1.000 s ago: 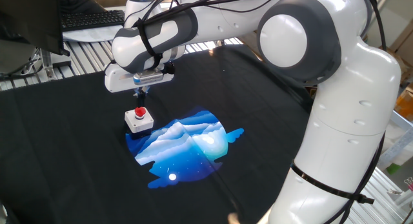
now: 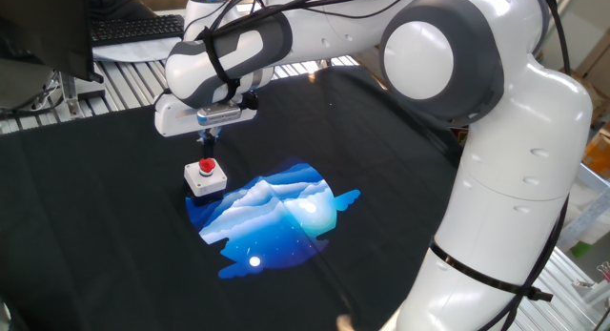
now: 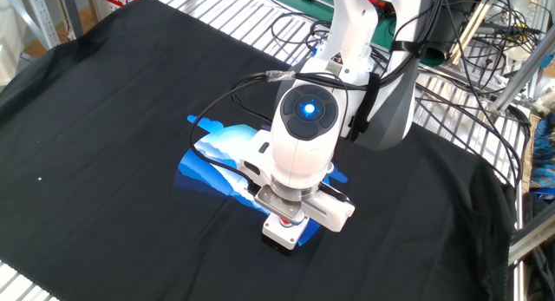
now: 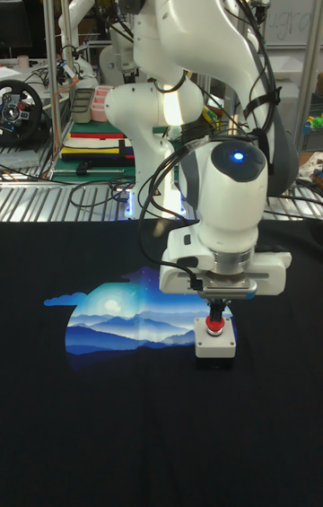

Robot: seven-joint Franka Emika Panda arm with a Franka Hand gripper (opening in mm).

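Note:
A white box with a red push button [image 2: 207, 166] on top stands on the black cloth, upright. My gripper [image 2: 208, 155] points straight down, its fingertips at the red button, seemingly on it or just over it; whether they touch I cannot tell. In exterior view 3 the dark fingers [image 4: 218, 305] stand close together as one narrow column over the red button [image 4: 216, 326], with nothing showing between them. From above, in exterior view 2, the gripper body hides the fingers and most of the button; the white box [image 3: 284, 232] shows below it.
A flat blue mountain-and-moon picture [image 2: 272, 221] lies on the black cloth [image 2: 105, 245] beside the box. Open cloth surrounds both. Metal slats [image 3: 230, 19] run along the table's edge, and a keyboard [image 2: 133, 29] lies beyond it.

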